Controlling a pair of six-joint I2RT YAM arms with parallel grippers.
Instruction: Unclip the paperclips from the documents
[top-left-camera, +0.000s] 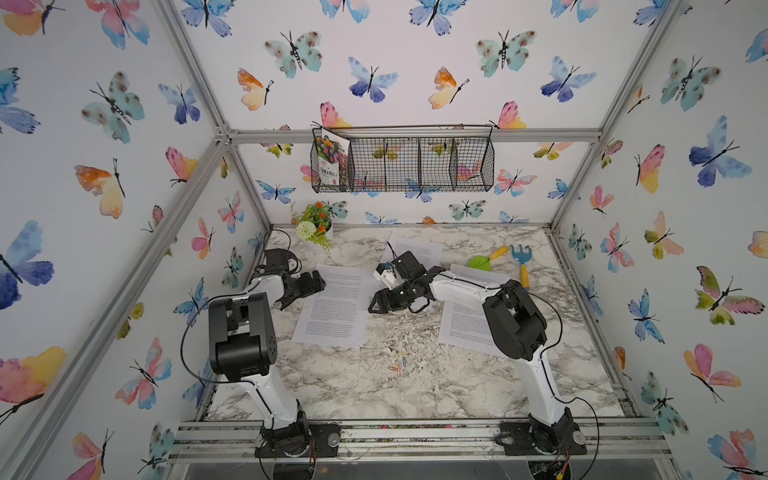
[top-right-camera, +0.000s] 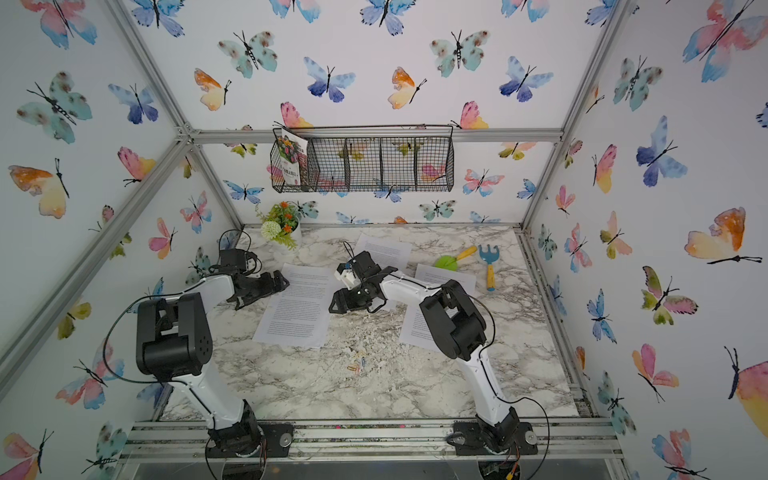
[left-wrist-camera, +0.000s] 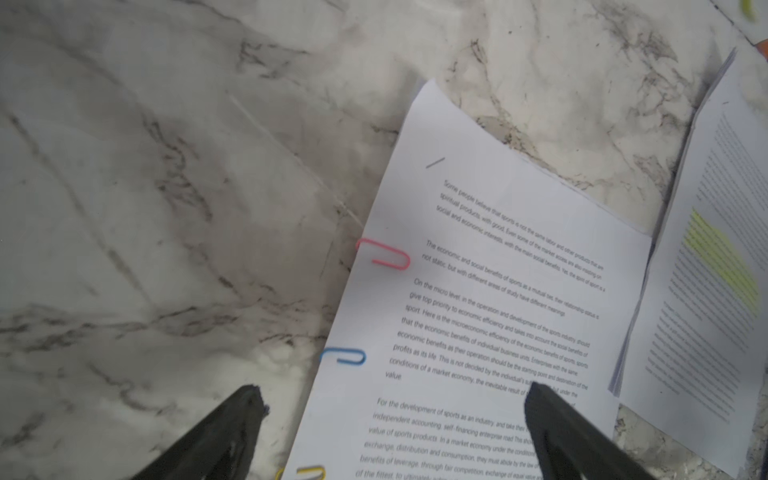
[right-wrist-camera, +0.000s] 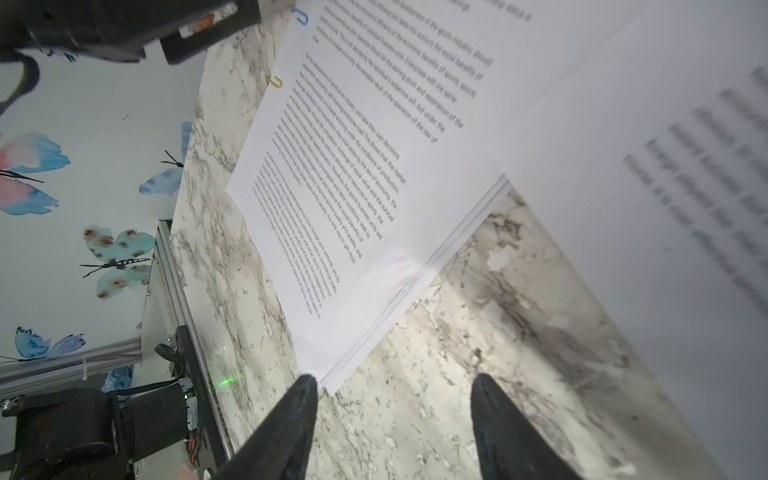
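The left document (top-left-camera: 336, 312) lies on the marble table. In the left wrist view a red paperclip (left-wrist-camera: 385, 254), a blue paperclip (left-wrist-camera: 344, 353) and a yellow paperclip (left-wrist-camera: 304, 470) grip its left margin. Beside that edge hovers my left gripper (top-left-camera: 317, 280), its fingers wide apart with nothing between them. At the document's right side is my right gripper (top-left-camera: 381, 302); the right wrist view shows its fingers (right-wrist-camera: 280, 436) apart over bare marble, empty. The middle document (top-left-camera: 417, 249) is partly covered by the right arm, as is the right document (top-left-camera: 468, 324).
Several small loose clips (top-left-camera: 397, 368) lie on the clear front area. A potted plant (top-left-camera: 313, 224) stands back left. A blue fork (top-left-camera: 521, 260) and green tool (top-left-camera: 480, 262) lie back right. A wire basket (top-left-camera: 404, 164) hangs behind.
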